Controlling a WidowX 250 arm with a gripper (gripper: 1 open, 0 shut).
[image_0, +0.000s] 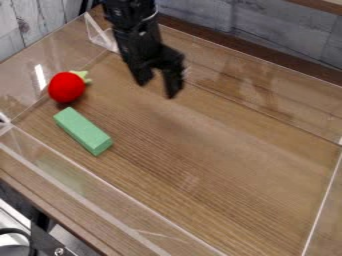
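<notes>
My dark gripper (159, 76) hangs over the upper middle-left of the wooden table, blurred, so the state of its fingers cannot be told. A red ball (67, 87) with a small pale green tip behind it sits at the left, below and left of the gripper. A green bar (83, 132) lies at the lower left, apart from the ball.
The middle and right of the table are bare. A wall and rim run along the left and back edges. Dark cables show outside the table at the lower left.
</notes>
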